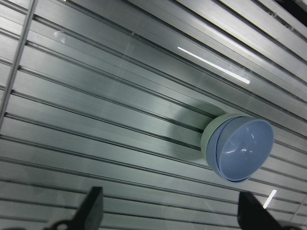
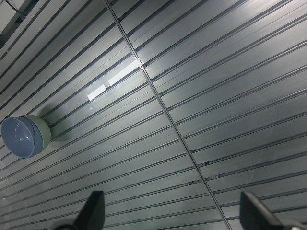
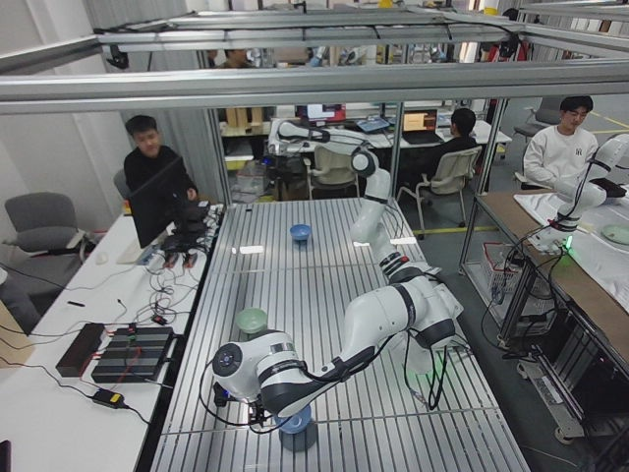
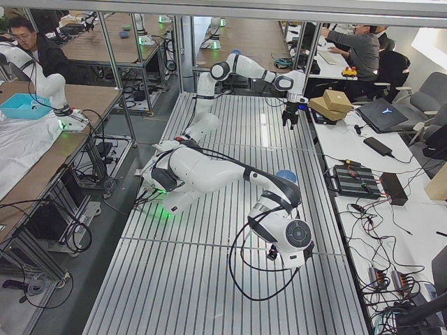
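Note:
In the camera left view a green bowl point(image 3: 252, 321) stands mid-left, a blue bowl point(image 3: 300, 231) farther back and another blue bowl point(image 3: 295, 423) below the near arm. The camera right view shows a blue bowl point(image 4: 286, 175) behind the near arm. Both wrist views instead show blue bowls point(image 1: 243, 148) point(image 2: 18, 136) nested in a green one point(image 1: 208, 134) point(image 2: 42, 127). My left gripper and right gripper have fingertips wide apart, with only slatted table between them, away from the bowls.
The slatted metal table point(image 4: 181, 286) has wide clear areas. Side desks point(image 3: 59, 423) hold monitors, power units and cables. Metal frame bars cross overhead, and people sit around the workspace.

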